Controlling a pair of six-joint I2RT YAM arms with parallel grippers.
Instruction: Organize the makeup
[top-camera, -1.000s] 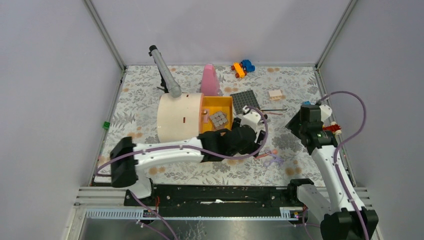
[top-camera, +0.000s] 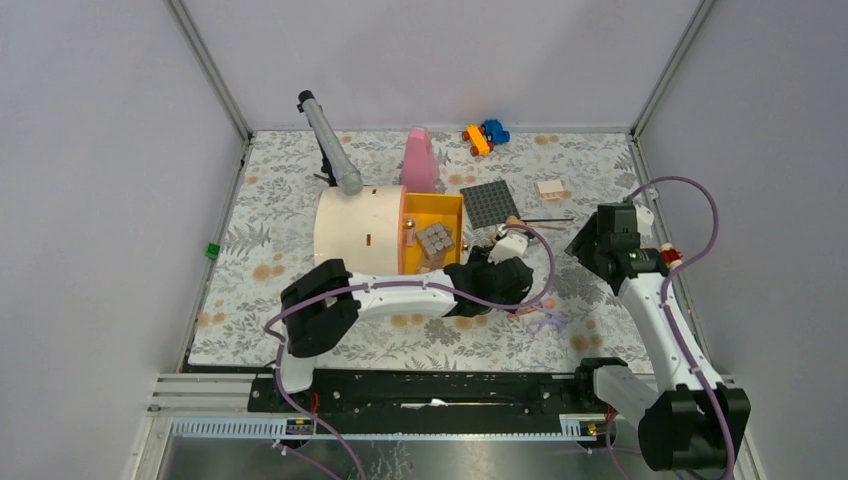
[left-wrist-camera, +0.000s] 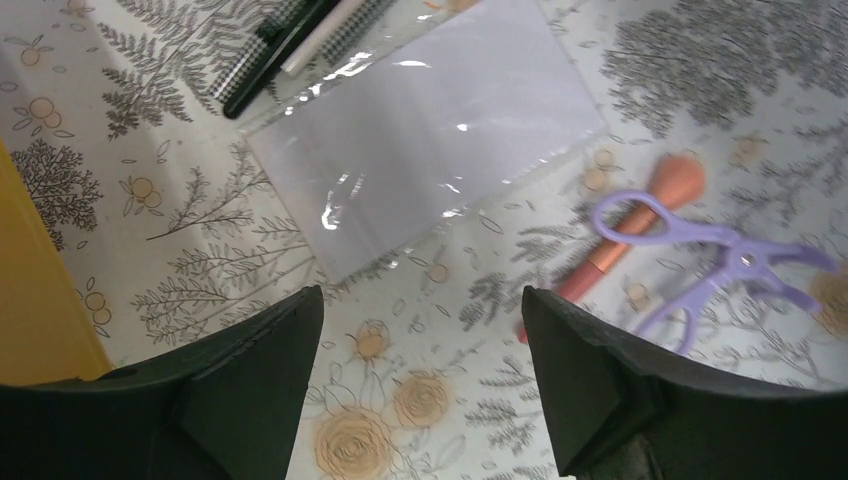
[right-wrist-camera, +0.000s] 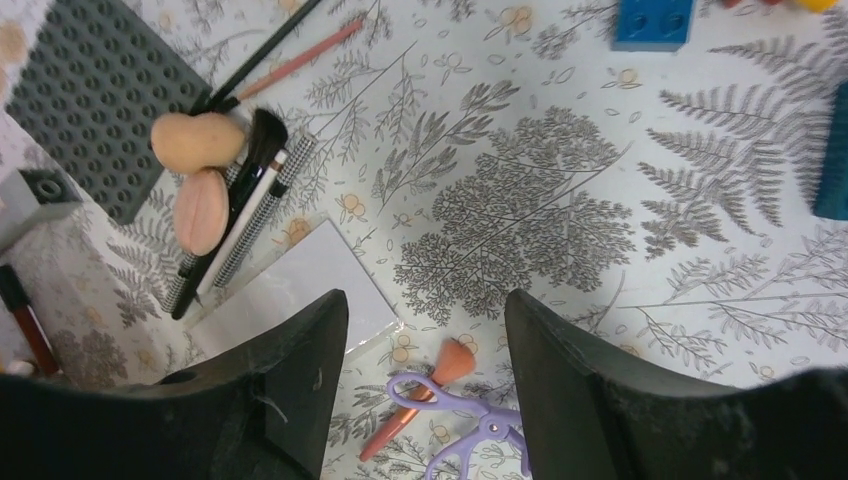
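Note:
My left gripper hangs over the table just right of the yellow-interior case, its fingers apart with only tablecloth between them. Ahead lie a clear plastic sleeve, dark and white brushes and puffs. An orange-handled brush lies under purple scissors to its right. My right gripper is open above the table's right side, with the scissors and orange brush below it and the puffs and brushes toward the upper left of its view.
A dark baseplate, a pink object, toy blocks and a white block stand at the back. A grey tube stands behind the case. Blue pieces lie at the right.
The left arm has shifted right over the table beside the case, its elbow moving toward the middle. The right arm has moved slightly toward the back-left.

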